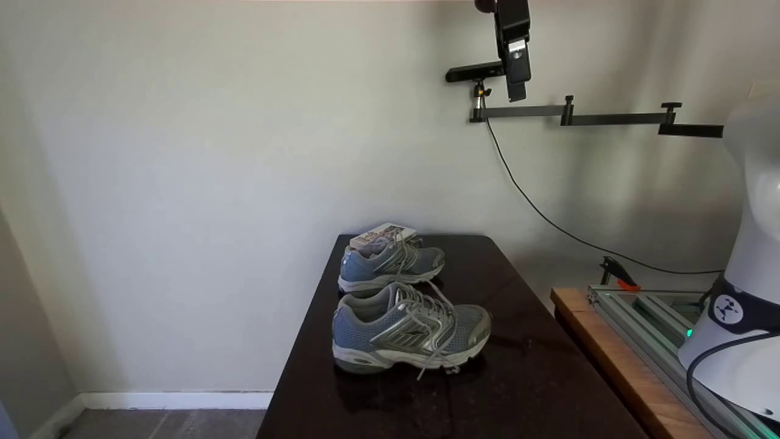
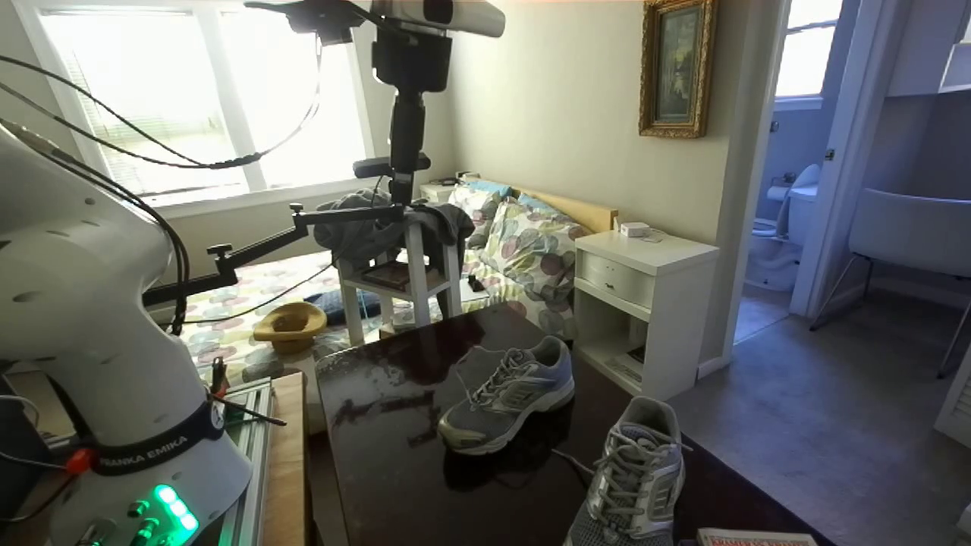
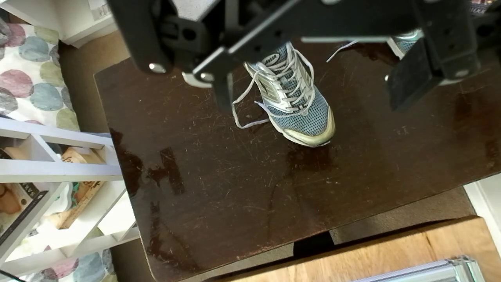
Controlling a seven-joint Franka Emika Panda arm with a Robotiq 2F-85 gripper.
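Two grey-blue lace-up sneakers stand upright on a dark brown table. In exterior view 1 the near sneaker (image 1: 409, 333) sits in front of the far sneaker (image 1: 395, 267), toes pointing right. The wrist view looks down on one sneaker (image 3: 300, 101), a loose lace looping off its side; only a sliver of the other sneaker (image 3: 407, 43) shows behind a finger. My gripper is open, its fingers wide apart with nothing held. High above the table, the gripper (image 1: 517, 91) hangs well clear of both shoes.
A book (image 1: 383, 235) lies by the far sneaker. The table (image 3: 225, 188) is bare on the robot's side. A camera arm (image 1: 610, 119) with a hanging cable extends from the right. A white cabinet (image 2: 648, 250) and a shelf stool (image 2: 414, 273) stand beyond the table.
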